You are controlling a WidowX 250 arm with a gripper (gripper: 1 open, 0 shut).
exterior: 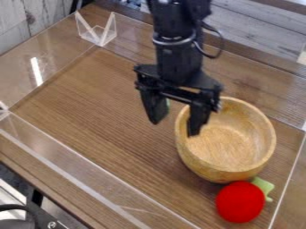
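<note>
The black gripper (177,106) hangs over the middle of the table, open, with its fingers blurred by motion, above the left side of a round wooden bowl (233,152). A small piece of a green object (166,104) shows behind the gripper; the rest is hidden. At the bottom right a red ball (239,202) sits beside the bowl, with a small green item (262,186) partly behind it.
A clear plastic holder (97,26) stands at the back left. The wooden table (84,134) is clear on the left and at the front left.
</note>
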